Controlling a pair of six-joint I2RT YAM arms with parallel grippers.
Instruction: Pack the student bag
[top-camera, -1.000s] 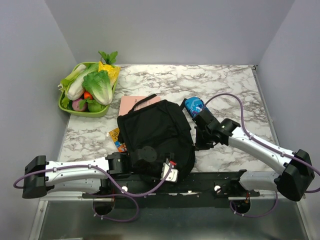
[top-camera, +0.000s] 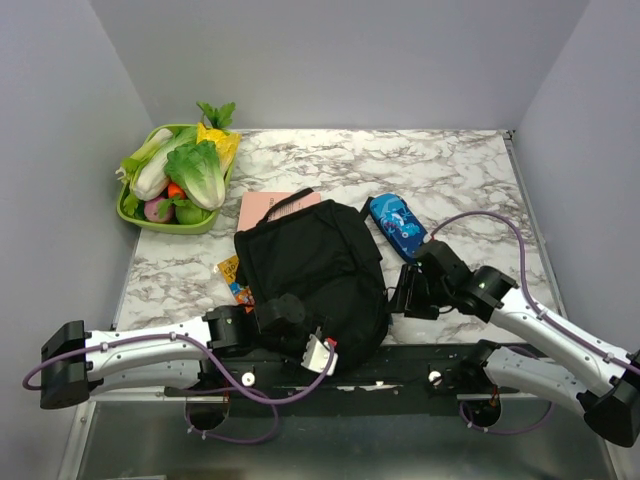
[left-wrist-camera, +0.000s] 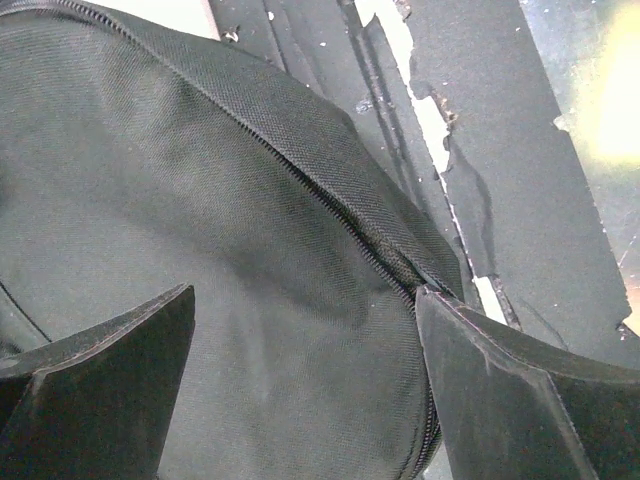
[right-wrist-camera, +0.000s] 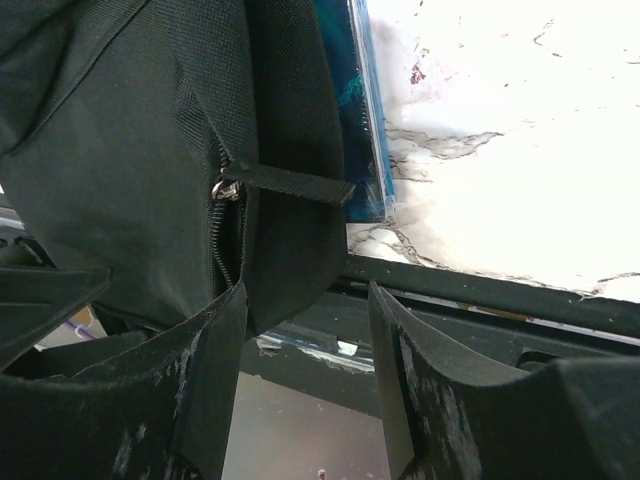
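Observation:
The black bag (top-camera: 315, 250) lies flat on the marble table, its lower end reaching over the front edge. In the left wrist view a zipper (left-wrist-camera: 340, 210) curves across its dark cloth. My left gripper is open above this lower part, one finger close to the zipper. In the right wrist view a metal zipper pull with a black tab (right-wrist-camera: 290, 184) sticks out from the bag's side. My right gripper stands open just short of that tab, nothing between its fingers. A blue pencil case (top-camera: 398, 224) lies right of the bag.
A pink notebook (top-camera: 258, 207) is partly under the bag's top. An orange snack packet (top-camera: 233, 280) lies at its left. The green vegetable basket (top-camera: 180, 228) stands back left. Bare marble lies at the back and right.
The left arm moved a little over the bag. My right gripper opened and shifted slightly right. The bag stayed in place.

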